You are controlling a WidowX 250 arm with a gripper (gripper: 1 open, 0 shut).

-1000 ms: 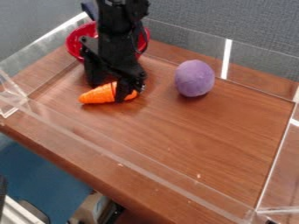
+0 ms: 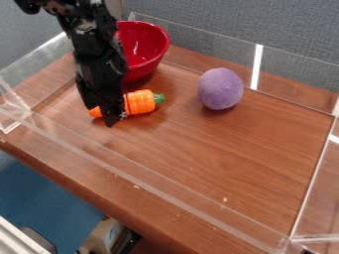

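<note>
The black gripper (image 2: 109, 106) is low over an orange toy carrot (image 2: 137, 102) with a green top, which lies on the wooden table near the back left. The gripper's body covers part of the carrot, and whether its fingers are open or shut on it is unclear. Behind the arm stands a red bowl (image 2: 143, 45), partly hidden.
A purple ball (image 2: 220, 88) lies right of the carrot. Clear plastic walls (image 2: 259, 69) edge the table (image 2: 212, 189). The middle and front of the table are free. Below the left edge is a blue floor.
The gripper has moved to the left over the carrot, with the arm now leaning further left in front of the bowl. The carrot looks nearly in place.
</note>
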